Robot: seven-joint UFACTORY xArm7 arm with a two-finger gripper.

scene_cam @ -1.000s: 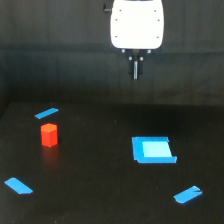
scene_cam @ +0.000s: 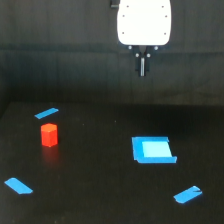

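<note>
High above the dark table, at the top of the camera view and right of its middle, hangs my gripper [scene_cam: 142, 70]. It is large and white here, and its narrow fingers below are dark. A red block [scene_cam: 49, 134] stands upright on the table at the left, well away from the gripper. At the right of centre lies a pale square [scene_cam: 156, 149] with a blue tape border [scene_cam: 138, 154] around it; nothing rests on it.
Blue tape strips lie flat on the table: one behind the block [scene_cam: 47, 113], one at the front left [scene_cam: 18, 186], one at the front right [scene_cam: 187, 195]. Open table spreads between the block and the square. A dark curtain [scene_cam: 60, 60] hangs behind.
My gripper has shifted slightly to the right in the view. The red block and the taped square have stayed put.
</note>
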